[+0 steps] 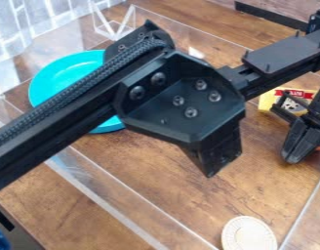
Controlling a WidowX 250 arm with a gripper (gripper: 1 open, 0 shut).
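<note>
The arm's black gripper [300, 137] is at the right edge, low over the wooden floor, partly out of frame; whether it is open or shut cannot be told. Just behind it lies a yellow package [272, 98] with a red label, partly covered by the gripper. A turquoise plate [65, 73] sits at the upper left, partly hidden by the arm. A white round disc [249, 233] lies at the bottom.
The black arm crosses the middle of the view. Clear plastic walls and edges bound the wooden floor [149, 200]. A blue object shows at the lower left corner. The lower middle of the floor is clear.
</note>
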